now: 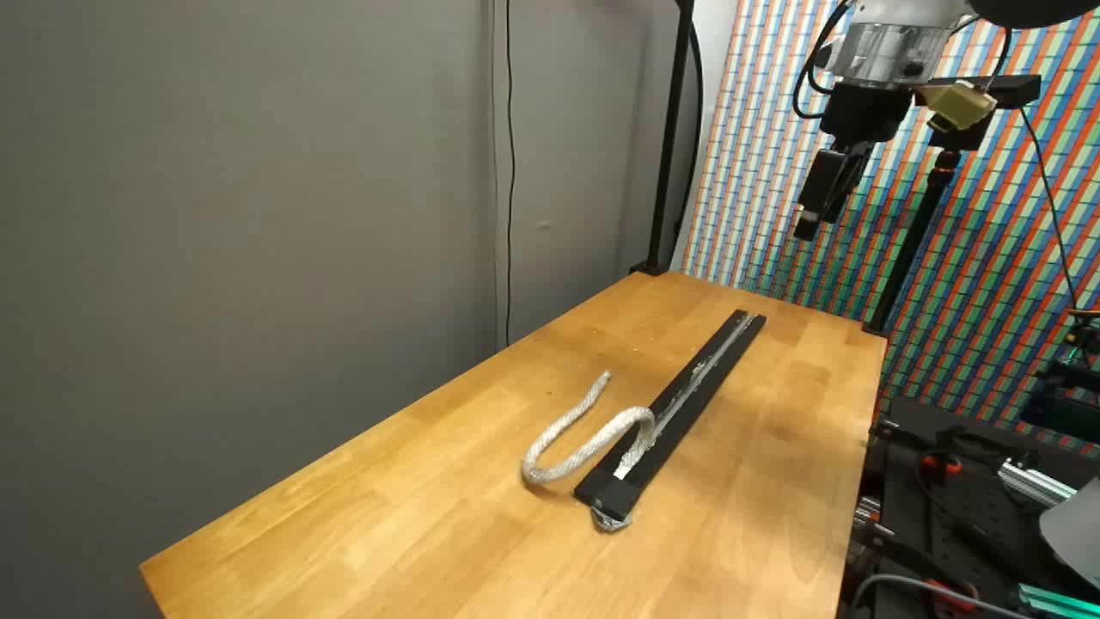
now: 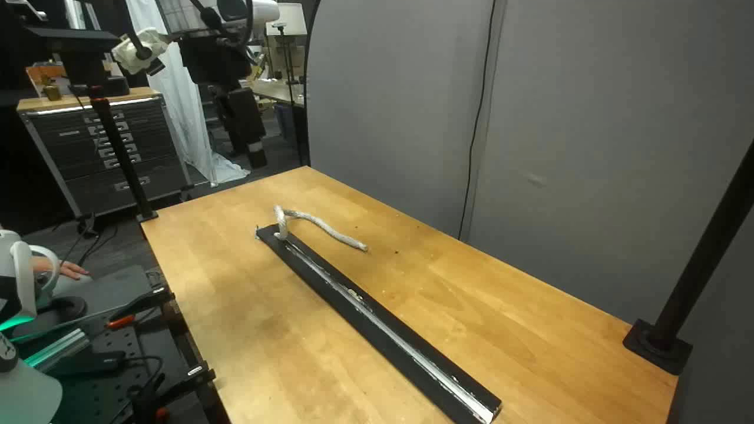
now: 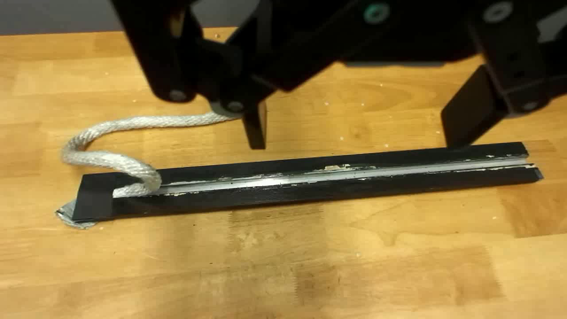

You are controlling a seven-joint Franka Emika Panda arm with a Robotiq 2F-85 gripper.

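A pale grey rope (image 1: 554, 459) curves over the tabletop, with one end at a long black channel (image 1: 693, 411) and the other lying loose on the wood. In the wrist view the rope (image 3: 114, 158) enters the channel (image 3: 212, 201) near its left end, and a light groove runs empty along the rest. My gripper is open, its two fingers wide apart and nothing between them. The left finger hides the tip of the rope in this view. From outside, the gripper (image 1: 809, 229) hangs high above the far part of the table, clear of rope and channel.
The wooden table (image 1: 412, 485) is otherwise bare, with wide free room around the channel. Black posts (image 1: 670, 155) stand at its far corners. A grey wall (image 2: 396, 106) runs along one long side, and a cart (image 2: 106, 367) with tools stands against the other.
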